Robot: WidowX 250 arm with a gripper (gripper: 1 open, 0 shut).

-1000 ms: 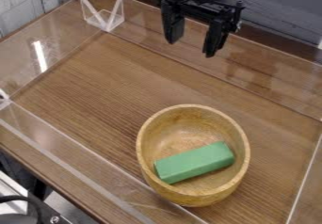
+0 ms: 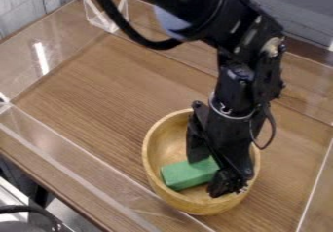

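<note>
The black gripper (image 2: 215,153) reaches down from the top of the view into a tan round bowl (image 2: 172,141) at the lower middle. Its fingers are at a green block (image 2: 186,175) in the bowl, covering part of it. The dark fingers overlap, and whether they hold the block is hard to tell.
The wooden work surface (image 2: 85,95) is clear to the left and to the right of the bowl. A raised edge runs along the back, and dark cables lie at the lower left corner.
The arm has come down from the back of the surface into the bowl, over the green block.
</note>
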